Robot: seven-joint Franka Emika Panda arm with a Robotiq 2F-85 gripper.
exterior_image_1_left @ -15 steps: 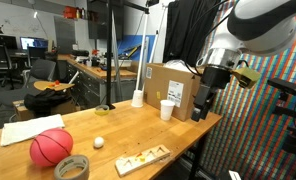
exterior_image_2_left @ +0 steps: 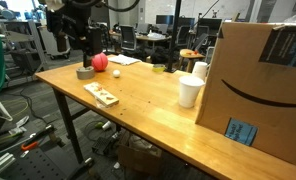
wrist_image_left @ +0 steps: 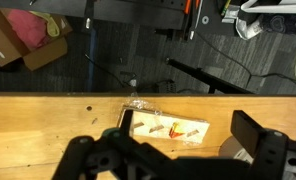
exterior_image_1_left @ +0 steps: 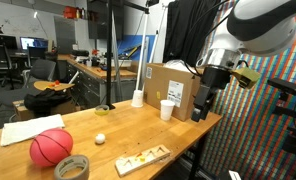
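My gripper (exterior_image_1_left: 214, 94) hangs in the air at the table's near edge, apart from everything on it. In the wrist view the two dark fingers (wrist_image_left: 127, 121) stand wide apart, so the gripper is open with nothing held. Below it, near the table edge, lies a flat whitish tray (wrist_image_left: 193, 129) with small coloured pieces on it. A red ball (exterior_image_1_left: 51, 147) and a roll of tape (exterior_image_1_left: 72, 168) sit close together at one end of the table. A small white ball (exterior_image_1_left: 100, 139) lies between them and the tray.
A white cup (exterior_image_2_left: 190, 92) stands near the large cardboard box (exterior_image_2_left: 254, 85). Toward the table's back are a yellow round item (exterior_image_1_left: 104, 107) and a white cloth or paper (exterior_image_1_left: 31, 130). Much of the wooden tabletop (exterior_image_2_left: 143, 94) is bare. Dark floor (wrist_image_left: 138, 65) lies beyond the edge.
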